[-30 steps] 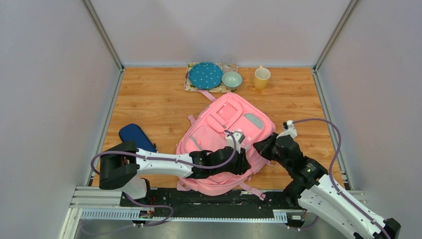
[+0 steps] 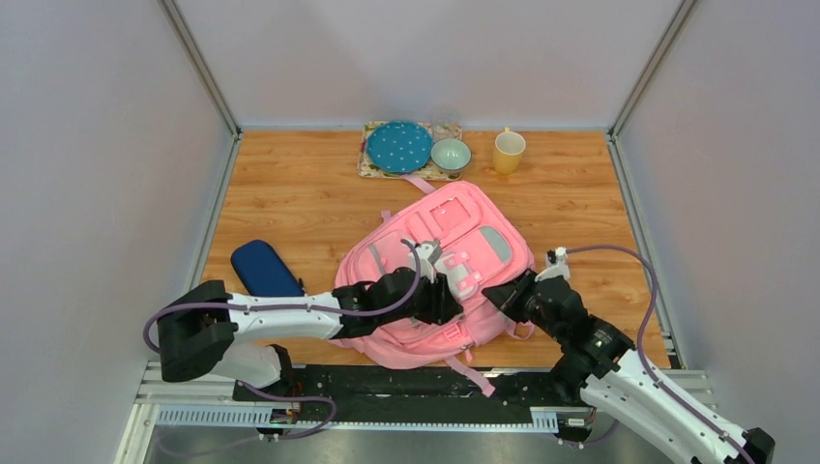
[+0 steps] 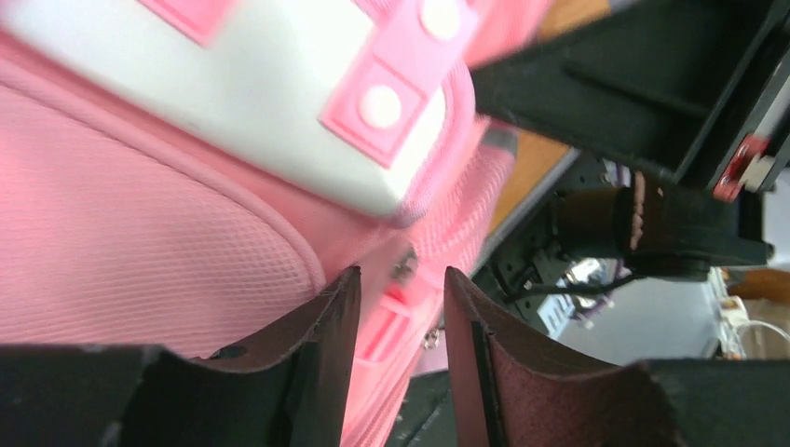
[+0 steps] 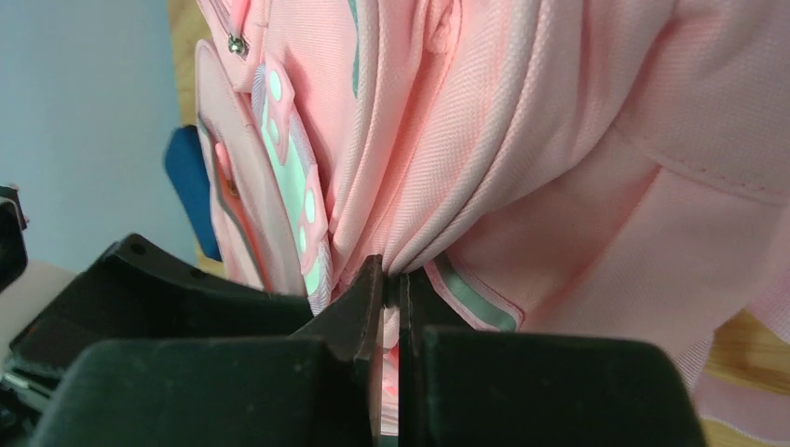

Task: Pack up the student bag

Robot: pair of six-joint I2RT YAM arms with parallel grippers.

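Note:
The pink backpack [image 2: 406, 348] lies flat in the middle of the wooden table. My left gripper is over the bag's front lower part, its fingers apart beside a small metal zipper pull [image 3: 404, 264], with pink fabric behind the gap. Close by to the right, my right gripper is shut on a pink piped edge [image 4: 447, 214] of the backpack, at its right side. A blue case [image 2: 261, 266] lies to the left of the bag.
At the back stand a tray [image 2: 371, 166] with a blue dotted plate [image 2: 398, 145], a bowl [image 2: 451, 153] and a glass [image 2: 445, 119], and a yellow cup [image 2: 509, 153]. The back left and right of the table have free room.
The left gripper has moved left, and the backpack has shifted slightly left with it. The right gripper has moved a little left and down.

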